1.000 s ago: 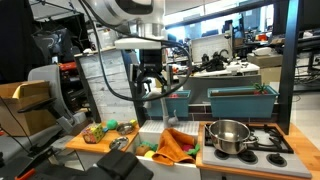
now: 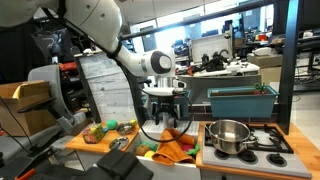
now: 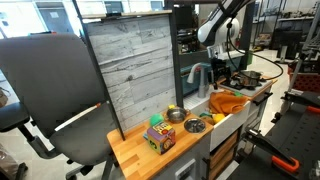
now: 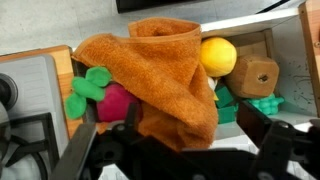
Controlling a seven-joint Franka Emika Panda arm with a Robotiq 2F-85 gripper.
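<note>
A crumpled orange cloth [image 4: 165, 75] lies over the things in the sink basin; in exterior view 1 the cloth [image 2: 176, 147] spreads toward the front rim. My gripper is open above it, its dark fingers wide apart and nothing held between them. Exterior view 1 has the gripper [image 2: 169, 116] over the basin, a little higher than the cloth. Around the cloth are a yellow round item [image 4: 217, 57], a brown block [image 4: 256, 76], a dark red round item [image 4: 116, 103] and a green piece [image 4: 85, 92]. The cloth hides part of the basin.
Right of the basin, a steel pot [image 2: 230, 135] stands on the stove [image 2: 262, 153]. A teal planter box [image 2: 243, 104] is behind. On the left counter sit a colourful box [image 3: 159, 138] and a small metal bowl [image 3: 176, 114]. The faucet [image 3: 196, 85] rises behind the basin.
The arm has reached farther away from exterior view 1's camera and come lower, bringing the gripper down toward the basin. The cloth looks unmoved.
</note>
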